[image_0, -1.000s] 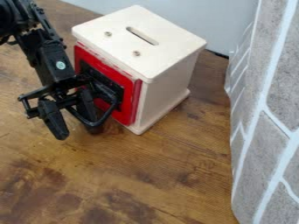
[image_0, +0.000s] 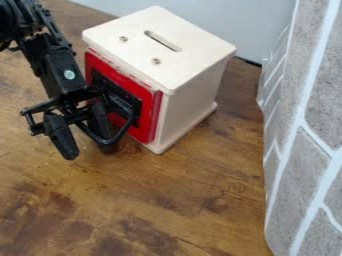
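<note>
A pale wooden box (image_0: 185, 85) with a slot and two bolts on its top stands on the wooden surface. Its near-left face carries a red panel (image_0: 151, 115) with a black part set into it. The black gripper (image_0: 83, 133) is at that face, angled downward, its fingers low in front of the panel and partly over the black part. Whether it is open or shut, or touching the panel, is unclear.
A grey brick-patterned wall (image_0: 305, 130) runs along the right side. A white wall (image_0: 201, 15) is behind the box. The wooden surface (image_0: 174, 205) in front is clear.
</note>
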